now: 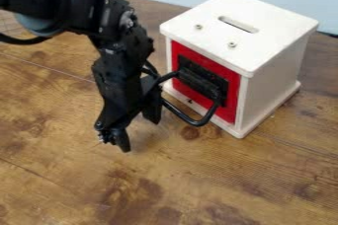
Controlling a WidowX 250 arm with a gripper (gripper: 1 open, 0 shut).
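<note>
My black gripper points down just above the wooden table, left of a white wooden box. It is open, with no object visible between its fingers. The box has a slotted top and a red front panel bearing a black fitting. A black loop, perhaps a cable or handle, runs in front of that panel beside the gripper; where it attaches is partly hidden by the arm.
The wooden table is clear in the foreground and at the left. A pale wall stands behind the box at the back right.
</note>
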